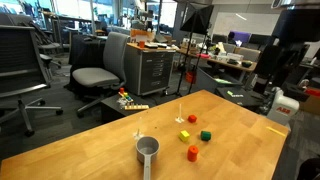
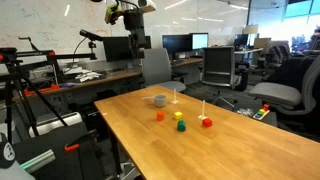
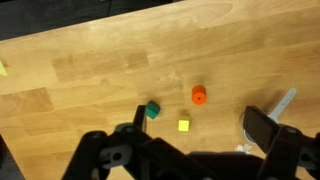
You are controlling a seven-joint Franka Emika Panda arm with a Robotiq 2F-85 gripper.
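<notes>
My gripper is open and empty, high above the wooden table (image 1: 75, 158). Its dark fingers (image 3: 124, 138) frame the lower part of the wrist view. Between and ahead of them lie a yellow block (image 3: 184, 125), a dark green block (image 3: 152, 110) and an orange-red cylinder (image 3: 199, 94). A grey pot (image 1: 147, 148) stands at the near edge in exterior view 1; in the wrist view its handle (image 3: 284, 104) shows, while a finger partly covers its body. Exterior view 2 also shows a red piece (image 2: 207, 122) apart from the others.
A thin white upright piece (image 1: 180, 112) stands beyond the blocks, and another (image 2: 174, 97) is near the pot. Office chairs (image 1: 97, 78) are behind the table. Much of the tabletop (image 2: 235, 150) is bare.
</notes>
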